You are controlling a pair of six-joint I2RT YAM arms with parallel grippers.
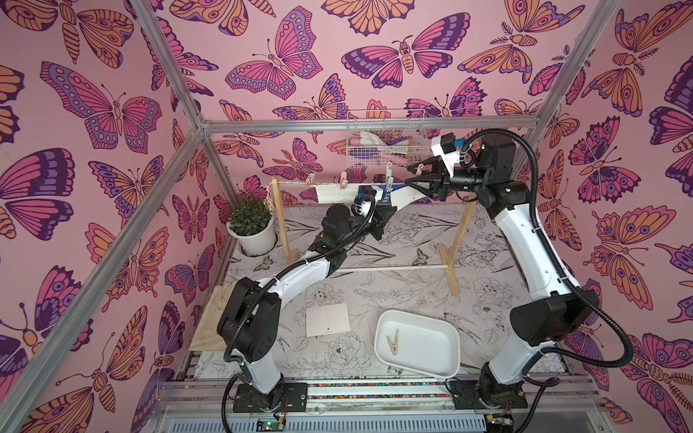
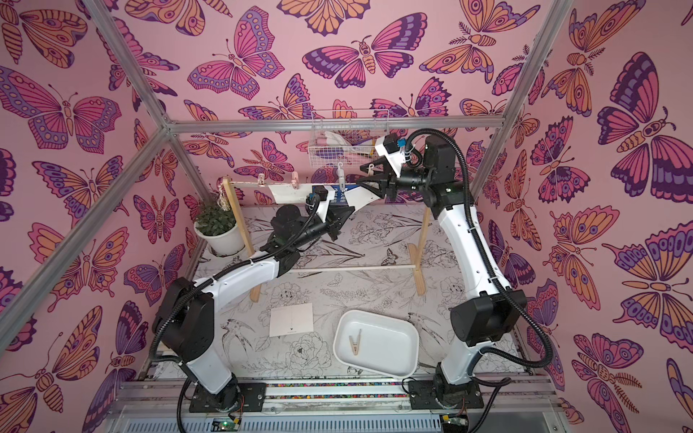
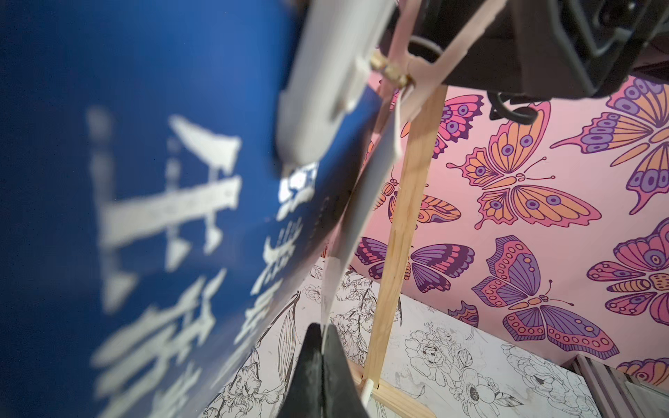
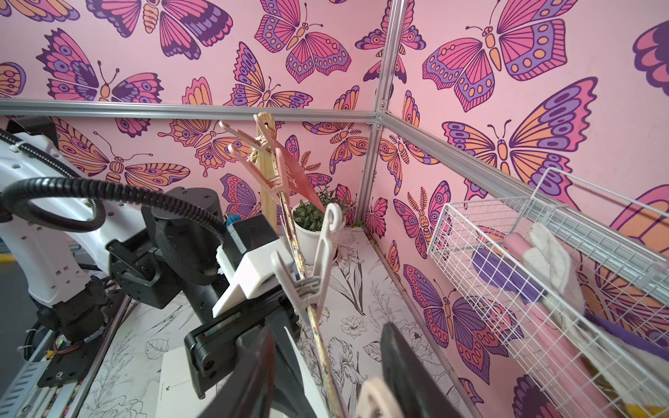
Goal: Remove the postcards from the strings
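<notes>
On the string of the wooden stand hang postcards: a white one (image 1: 335, 193) at left, a blue one with white lettering (image 3: 167, 209) and, to its right, a pale one (image 1: 406, 195). That pale card shows nearly edge-on in the left wrist view, its lower edge between the tips of my left gripper, which is shut on it. Up at the string, my right gripper has its fingers apart around a clothespin (image 4: 376, 400), close to the right-hand finger. Another clothespin (image 1: 389, 175) grips the string above the blue card.
A white tray (image 1: 451, 351) with one clothespin (image 1: 392, 341) inside stands at front right. A white card (image 1: 327, 319) lies flat on the table. Behind the string hangs a wire basket (image 4: 501, 271). One of the stand's posts (image 1: 280, 220) and a potted plant (image 1: 252, 223) flank the left side; the other post is at right.
</notes>
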